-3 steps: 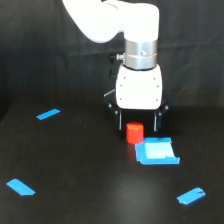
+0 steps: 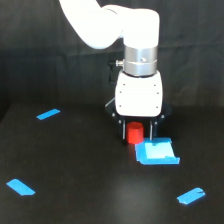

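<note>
A small red object (image 2: 135,133), block- or can-like, stands on the dark table just left of a blue-edged patch with a pale middle (image 2: 160,151). Over the red object is my gripper (image 2: 138,128), pointing straight down from the white arm. Its dark fingers reach down on either side of the object's upper part, and a dark gap shows between the object and the right finger. The fingers look open; contact on the left side is too small to make out.
Separate strips of blue tape lie at the back left (image 2: 48,114), front left (image 2: 20,187) and front right (image 2: 191,196). Most of the black table (image 2: 90,170) is bare. A dark curtain (image 2: 40,50) hangs behind.
My gripper has come down, lowering the fingers to the red object, and the fingers look somewhat closer together. The red object and the blue-edged patch have stayed in place.
</note>
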